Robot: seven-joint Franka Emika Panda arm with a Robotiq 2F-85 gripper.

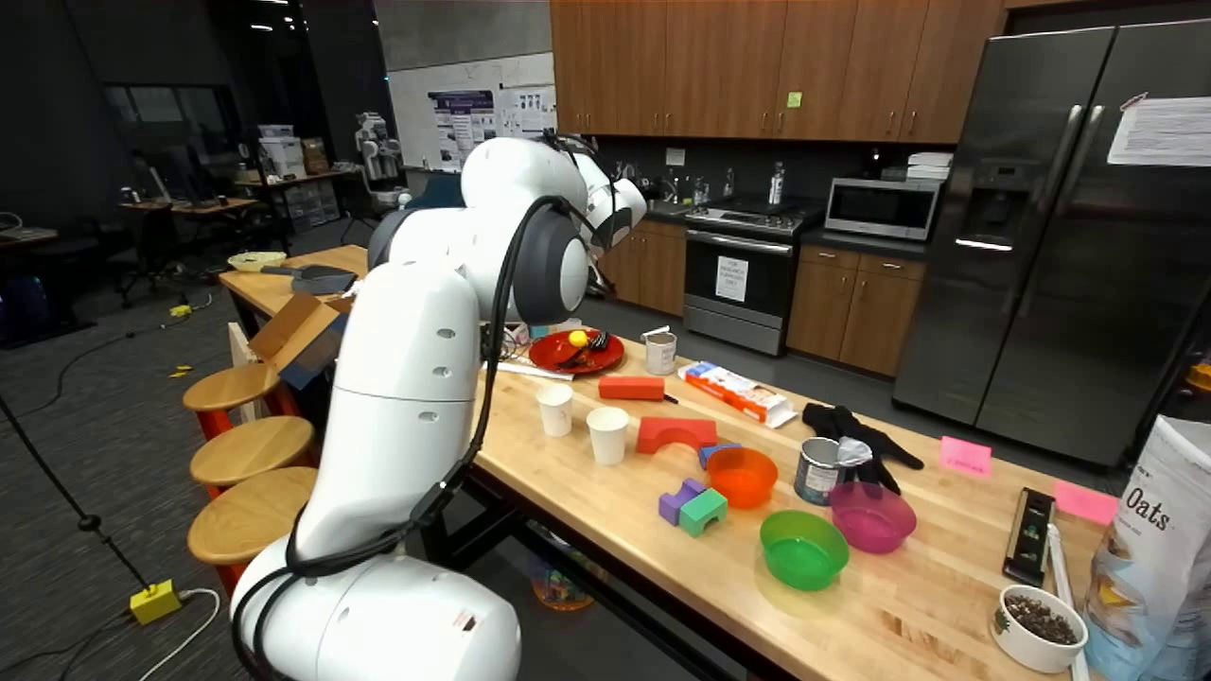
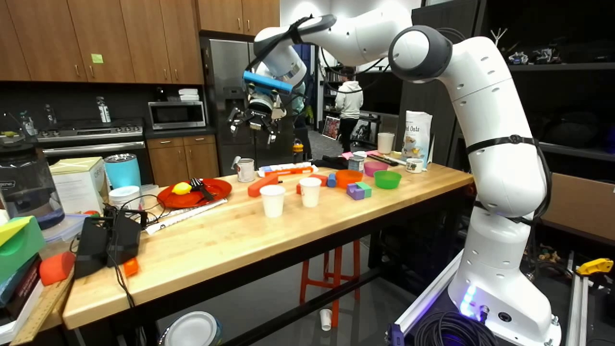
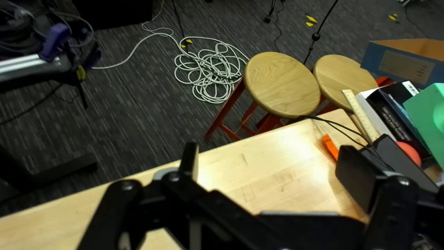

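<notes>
My gripper (image 2: 252,128) hangs in the air above the far side of the wooden table, below the blue-banded wrist. In the wrist view its dark fingers (image 3: 189,160) stand wide apart, and bare tabletop shows between them. Nothing is held. Two white paper cups (image 2: 273,201) stand upright on the table (image 2: 248,242), well below and apart from the gripper. Behind them a red plate (image 2: 220,190) carries a yellow lemon-like item (image 2: 182,188) and dark utensils. In exterior view 1 the arm itself hides the gripper.
Green (image 1: 803,550), orange (image 1: 744,477) and magenta (image 1: 873,517) bowls sit toward the other end, beside toy blocks (image 1: 703,512) and an open can (image 1: 817,471). Black boxes with cables (image 2: 109,242) crowd one table corner. Stools (image 3: 281,84) stand along the edge. The front tabletop is largely clear.
</notes>
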